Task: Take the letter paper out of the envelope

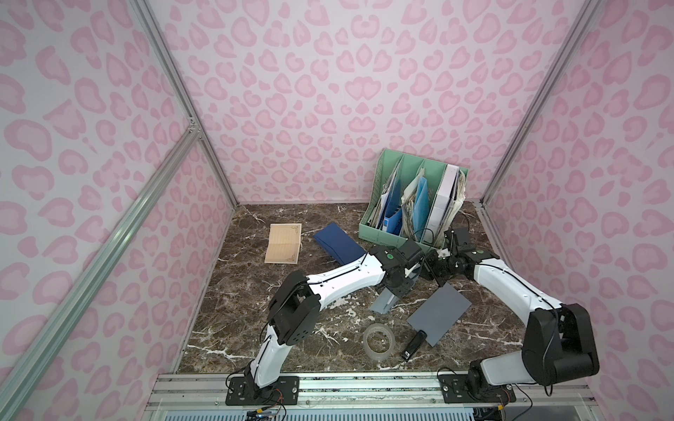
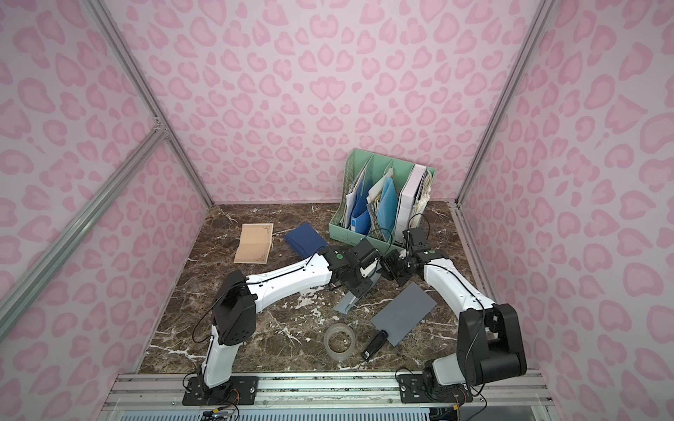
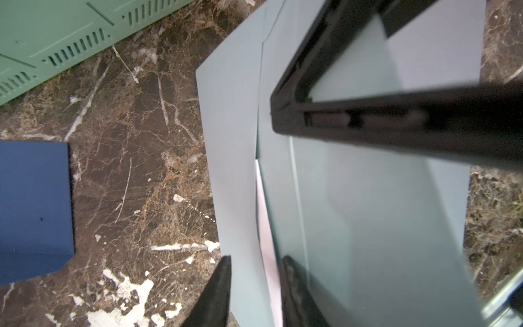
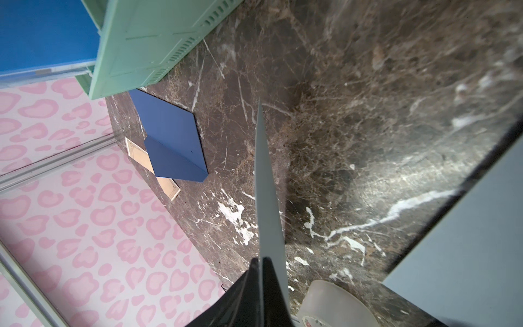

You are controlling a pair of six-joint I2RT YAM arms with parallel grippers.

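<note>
The grey-blue envelope [image 3: 234, 185] stands between my grippers in front of the file holder. In the left wrist view its slit shows a strip of pink-white paper [image 3: 265, 239]. My left gripper is part open, with its blurred fingertips either side of that slit. My right gripper is shut on the envelope, which rises edge-on from its fingers in the right wrist view; black fingers of it also cross the top of the left wrist view.
Behind are the green file holder [image 1: 372, 231] and a dark blue folder [image 1: 335, 240]. A beige sheet [image 1: 283, 243] lies left. In front are a tape roll [image 1: 371, 331] and a grey board [image 1: 438, 312] with a black stapler at its edge.
</note>
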